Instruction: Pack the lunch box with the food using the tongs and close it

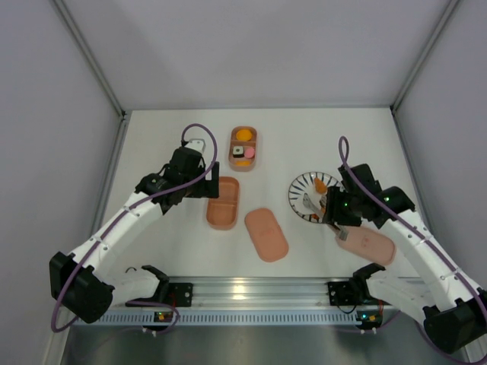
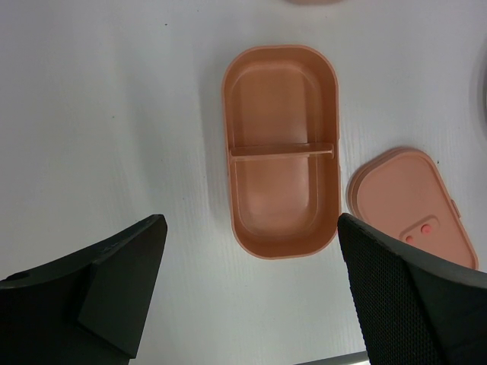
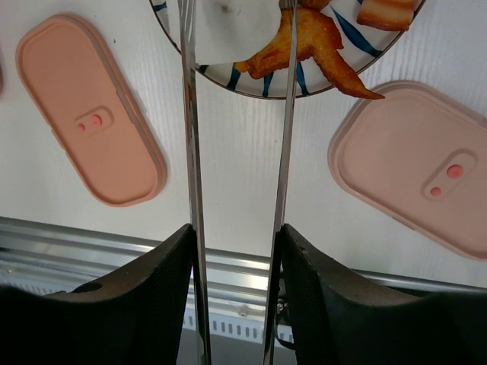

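In my right gripper are metal tongs [image 3: 195, 152], one finger pressed to each spread arm. Their tips reach over the striped plate [image 3: 221, 74], either side of a white piece of food [image 3: 228, 34]; whether they touch it I cannot tell. A browned chicken wing [image 3: 319, 46] lies by the right tip, with a slice of meat [image 3: 386, 13] farther right. My left gripper hangs open and empty over an empty two-compartment box [image 2: 281, 148]. A filled box [image 1: 243, 129] at the back holds orange, white and pink pieces.
One pinkish lid [image 1: 266, 235] lies flat in the middle front. Another lid [image 3: 418, 163] lies right of the plate's near side, partly under my right arm in the top view. The table's left side is clear.
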